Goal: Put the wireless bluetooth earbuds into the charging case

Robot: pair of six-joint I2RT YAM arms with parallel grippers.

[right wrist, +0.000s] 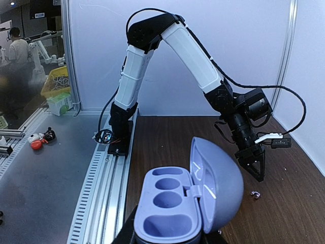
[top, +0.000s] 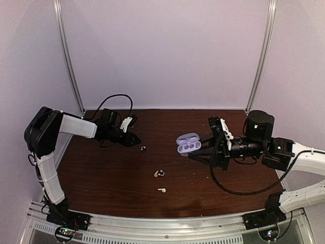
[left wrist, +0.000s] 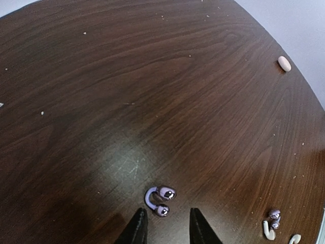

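My right gripper is shut on the lilac charging case, whose lid stands raised; its several hollows look empty in the right wrist view. A purple clip-shaped earbud lies on the dark table, just ahead of the fingertips of my left gripper. That gripper is part open with nothing between its fingers. Seen from above, the left gripper is up and to the left of this earbud.
Closer to the front edge lie a second purple earbud with a pale one beside it and a white earbud. A small pale piece sits at the table's far side in the left wrist view. The left part of the table is bare.
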